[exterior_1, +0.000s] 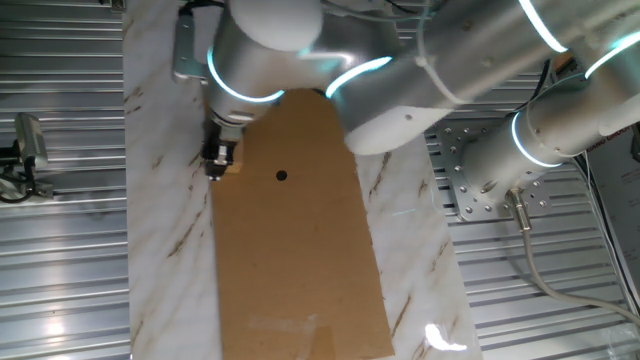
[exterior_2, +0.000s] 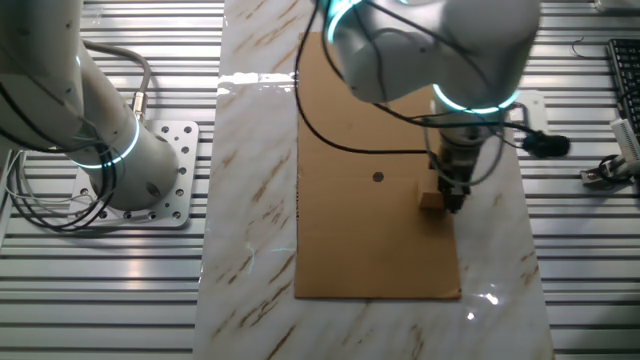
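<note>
A small tan block (exterior_2: 431, 191) sits against the dark fingers of my gripper (exterior_2: 456, 196), at the right edge of the brown cardboard sheet (exterior_2: 370, 245) in exterior view 2. In exterior view 1 the gripper (exterior_1: 215, 170) points down at the sheet's left edge, and a sliver of the block (exterior_1: 236, 158) shows just right of it. It keeps its place at the fingers as the arm moves, so the gripper appears shut on it. The contact itself is mostly hidden, and the block's height above the sheet is unclear.
A black dot (exterior_1: 281, 175) marks the cardboard, which is otherwise bare toward its near end in exterior view 1. Marble-patterned tabletop (exterior_1: 165, 260) shows on both sides. Loose black cables (exterior_2: 370, 150) hang around the arm. A metal device (exterior_1: 30, 150) stands off the table's left side.
</note>
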